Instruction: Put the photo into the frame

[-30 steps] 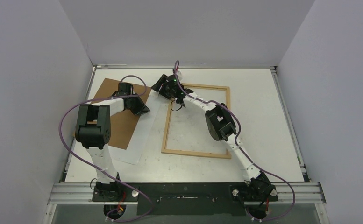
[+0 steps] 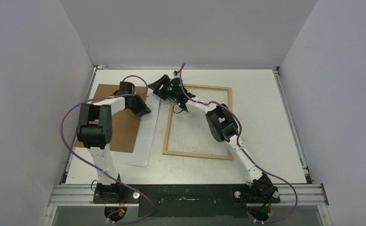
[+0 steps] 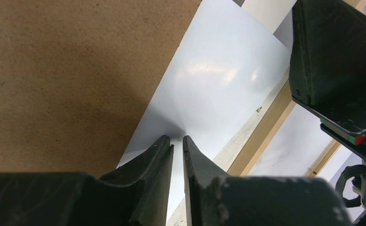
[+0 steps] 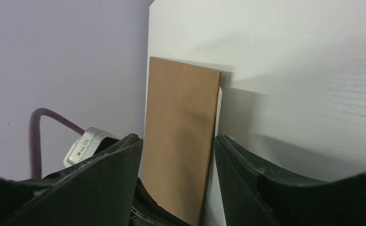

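A white sheet [image 2: 145, 136], likely the photo, lies partly under a brown board [image 2: 117, 132] on the left. The wooden frame [image 2: 195, 155] lies right of them. My left gripper is shut low over the white sheet beside the board's edge; whether anything is between its tips is hard to see. My right gripper is at the top end of the sheet and board; in its wrist view the board stands just beyond the fingertips, a thin white edge beside it. What its fingers hold cannot be made out.
Both arms are close together at the back middle, the right arm reaching over the frame. The white table [image 2: 261, 103] is clear on the right. Walls border the left, back and right.
The brown board and the sheet have turned and shifted slightly, the board's top edge moving left and down. The right gripper has moved slightly left; the left is nearly still.
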